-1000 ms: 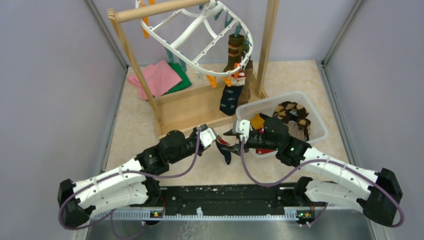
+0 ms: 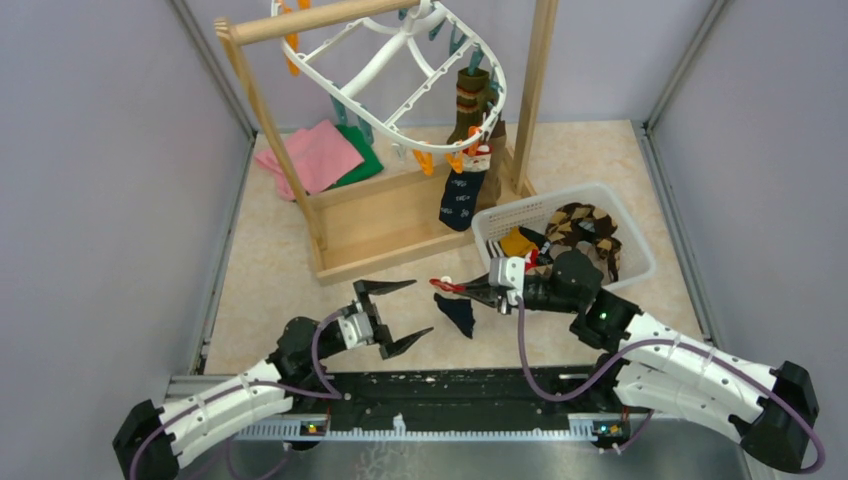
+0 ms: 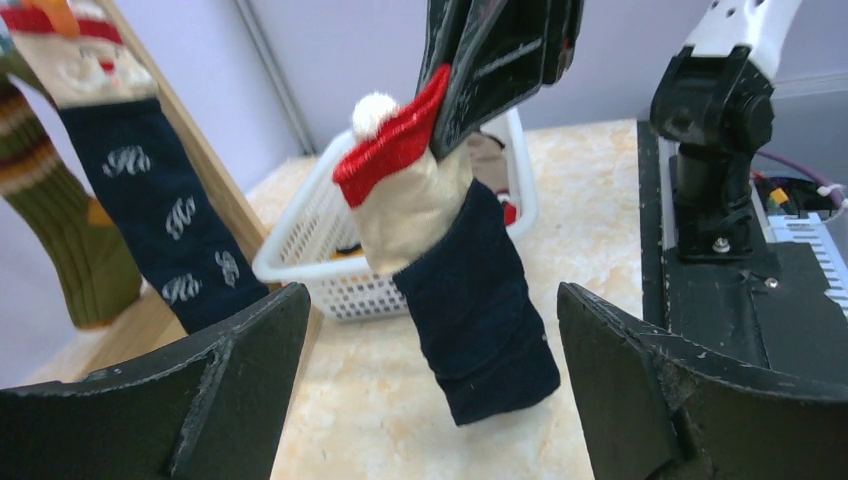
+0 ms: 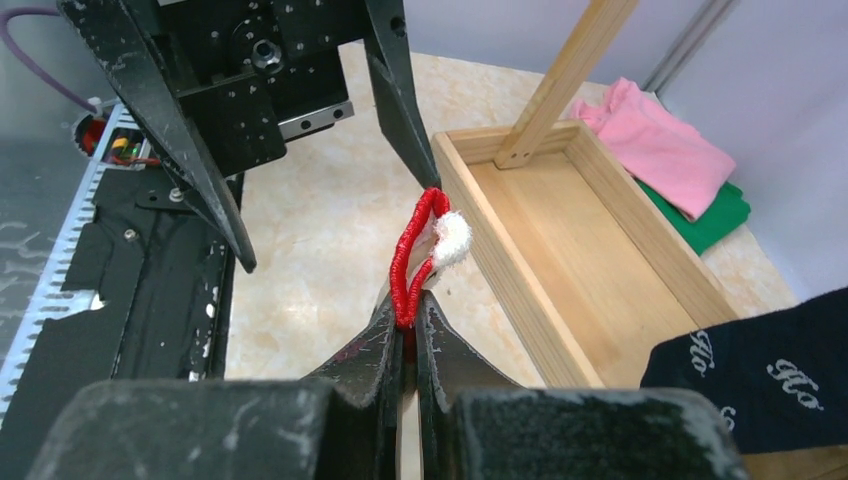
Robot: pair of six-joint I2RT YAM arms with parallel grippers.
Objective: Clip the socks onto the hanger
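A navy sock with red-and-cream cuff and white pompom hangs from my right gripper, shut on that cuff above the table. My left gripper stands open to its left, its fingers empty, the sock in front of it. The hanger carries orange and teal clips along its white frame; from it hang a green striped sock, a navy Santa sock and a brown one partly behind.
A white basket of socks stands at the right. A wooden frame with tray base holds up the hanger. Pink and green cloths lie at the back left. The front table is mostly clear.
My left gripper has let go of the sock, opened and drawn back down-left. My right gripper, earlier open near it, is now shut on the cuff.
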